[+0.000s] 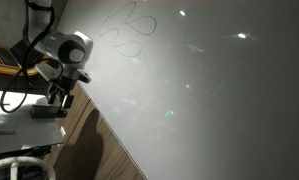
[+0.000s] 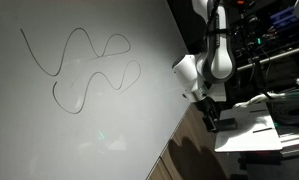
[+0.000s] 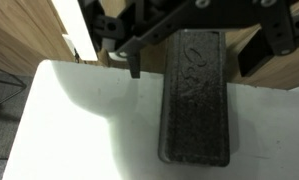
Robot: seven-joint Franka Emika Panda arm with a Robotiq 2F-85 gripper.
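A dark, block-shaped eraser (image 3: 194, 115) with a pressed logo lies on a white surface (image 3: 89, 130), one end reaching past its edge. My gripper stands open over that end, with one finger to each side of the eraser and a gap beside each. Whether the fingertips reach down to its height I cannot tell. From outside, the gripper (image 1: 62, 98) points down close to the eraser (image 1: 47, 111). The whiteboard (image 2: 49, 120) bears wavy dark marker lines (image 2: 94, 75).
Wood panelling (image 1: 94, 145) runs between the whiteboard and the white surface. A coiled pale hose or cable (image 1: 19, 162) lies near the arm's side. Black cable loops hang by the arm. The whiteboard's face is clear of obstacles.
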